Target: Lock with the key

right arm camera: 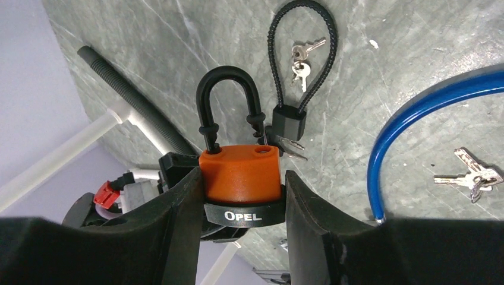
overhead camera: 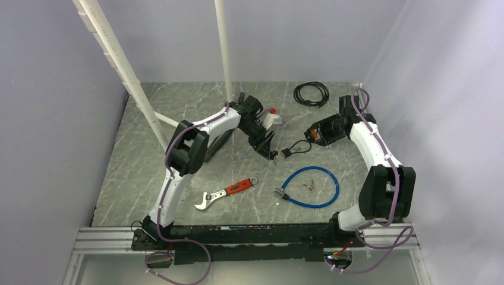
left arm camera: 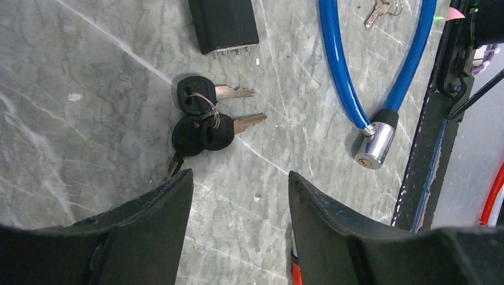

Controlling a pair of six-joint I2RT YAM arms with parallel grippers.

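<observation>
An orange padlock (right arm camera: 241, 175) with a black shackle and an OPEL band is held upright in the right wrist view. My right gripper is shut on its body, and the shackle looks seated in only one hole. In the left wrist view a ring of black-headed keys (left arm camera: 219, 132) lies flat on the table, several blades pointing outward. Above these keys my left gripper hangs with its fingers (left arm camera: 169, 205) apart and nothing between them. From the top, the left gripper (overhead camera: 265, 148) stands just behind the keys (overhead camera: 274, 155), partly covering them.
A small black cable lock (overhead camera: 287, 152) lies right beside the keys. A blue cable lock (overhead camera: 337, 190) loops around silver keys (overhead camera: 310, 186). The red-handled wrench (overhead camera: 239, 186) lies nearer the front; a black coiled cable (overhead camera: 311, 105) is at the back.
</observation>
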